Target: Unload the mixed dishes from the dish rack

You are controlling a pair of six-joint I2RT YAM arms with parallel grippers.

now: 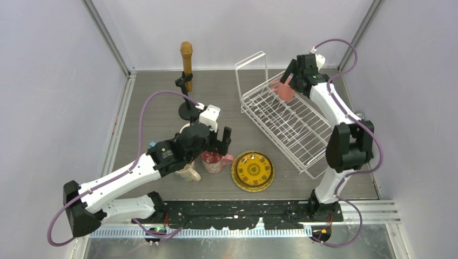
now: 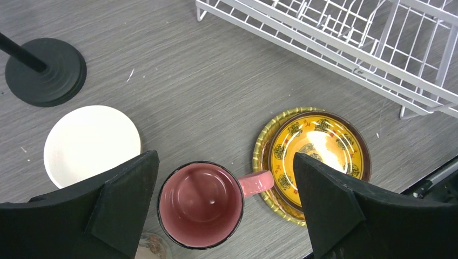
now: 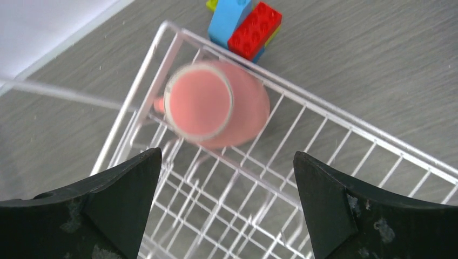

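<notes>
One pink mug [image 3: 237, 105] lies in the back corner of the white wire dish rack [image 1: 270, 118]. My right gripper stands open over that end of the rack, with the mug ahead of its fingers and nothing between them. On the table a pink mug with a dark rim [image 2: 201, 206] stands upright, its handle reaching over the yellow plates [image 2: 318, 154]. Above this mug hangs my left gripper, open and empty. A white dish [image 2: 92, 145] is behind the mug, and a cream mug [image 1: 189, 171] is partly hidden by the left arm.
At the back left a dark stand [image 1: 189, 110] holds a brown upright object [image 1: 187, 56]. Colored toy bricks [image 3: 243, 29] lie just outside the rack's back corner. Bare table lies between the stand and the rack.
</notes>
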